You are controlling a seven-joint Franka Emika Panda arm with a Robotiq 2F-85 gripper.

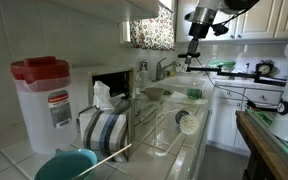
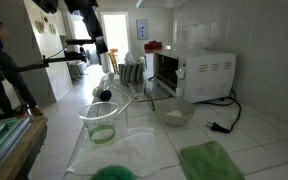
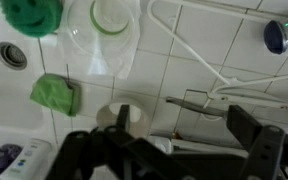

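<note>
My gripper hangs high over the counter, fingers wide apart, with nothing between its fingers. In exterior view 1 the gripper [image 1: 192, 57] is at upper right, pointing down. A clear round container [image 2: 101, 130] with something green at its base stands on a pale sheet [image 2: 119, 153]. White-looking and round, a bowl [image 2: 174, 112] sits near the toaster oven. A green cloth [image 2: 209, 162] lies flat on the tiles, and a fuzzy green item [image 3: 29, 15] shows at the wrist view's top left.
A white toaster oven [image 2: 204, 75] backs onto the wall. Also on the counter are a striped holder [image 1: 106, 132], a red-lidded canister [image 1: 46, 105] and a teal bowl [image 1: 69, 164]. Thin white rods [image 3: 199, 55] cross the tiles near a blue-topped round item [image 3: 279, 37].
</note>
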